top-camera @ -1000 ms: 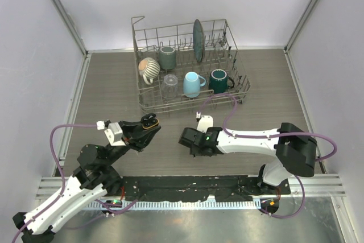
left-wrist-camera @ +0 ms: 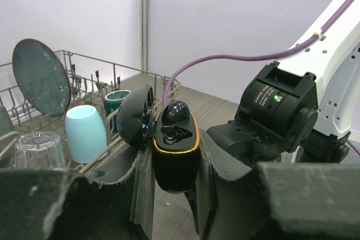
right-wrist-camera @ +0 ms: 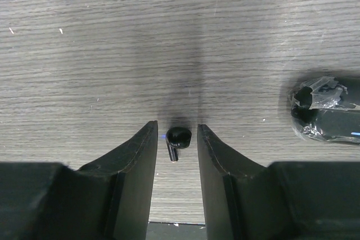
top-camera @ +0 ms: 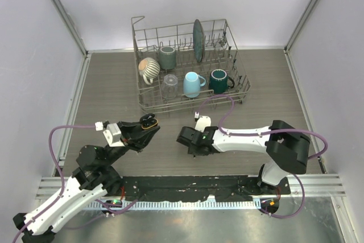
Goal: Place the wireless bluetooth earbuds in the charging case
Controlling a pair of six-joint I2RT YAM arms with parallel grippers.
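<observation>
The black charging case (left-wrist-camera: 176,170) with a gold rim stands upright, pinched between the fingers of my left gripper. Its lid (left-wrist-camera: 135,117) hangs open to the left. A glossy black earbud (left-wrist-camera: 175,112) shows at the far end of the case; the nearer hollow looks empty. In the top view the case (top-camera: 149,121) is held above the table at left of centre. Another black earbud (right-wrist-camera: 179,137) appears between the parted fingertips of my right gripper, stem pointing down in the view, with gaps on both sides.
A wire dish rack (top-camera: 193,103) with cups and a plate fills the back. At the right wrist view's right edge is a rounded black object (right-wrist-camera: 332,122) with clear tape; what it is, I cannot tell. Bare table (right-wrist-camera: 112,71) surrounds the earbud.
My right arm has shifted slightly to the left in the top view. The left arm and the case have stayed put.
</observation>
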